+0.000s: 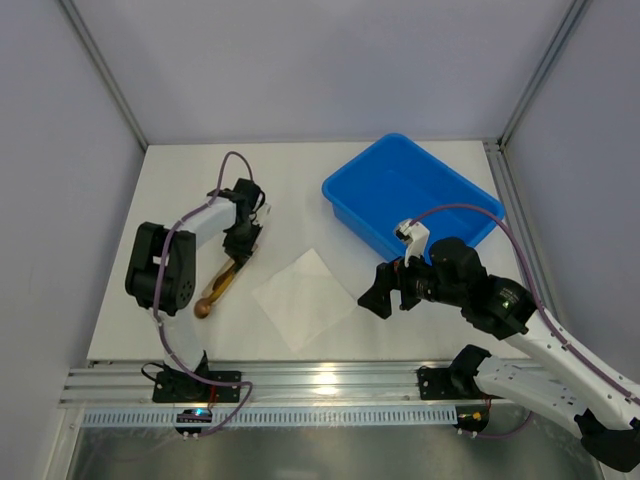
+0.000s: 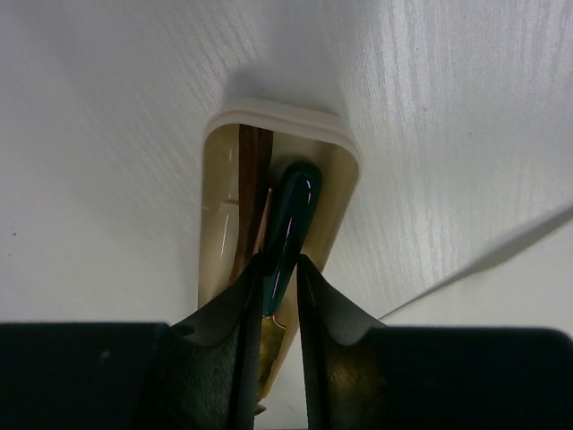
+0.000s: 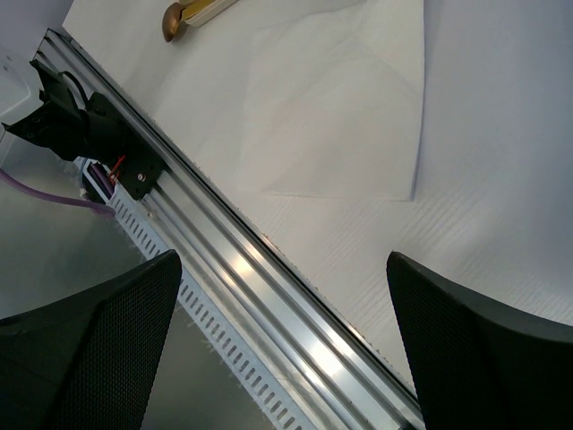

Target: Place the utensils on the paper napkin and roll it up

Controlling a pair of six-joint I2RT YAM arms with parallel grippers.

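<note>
My left gripper is over a narrow cream utensil tray (image 2: 335, 175) on the left of the table, its fingertips at a dark green handle (image 2: 295, 210); whether they touch it is unclear. A wooden utensil (image 2: 254, 161) lies beside the handle, and a wooden spoon head (image 1: 203, 307) shows at the tray's near end. The white paper napkin (image 1: 305, 300) lies flat right of the tray. My right gripper (image 1: 385, 290) hangs open at the napkin's right, nothing between its fingers.
A blue bin (image 1: 345, 215) sits at the back right. The table is clear behind the napkin and at the front edge.
</note>
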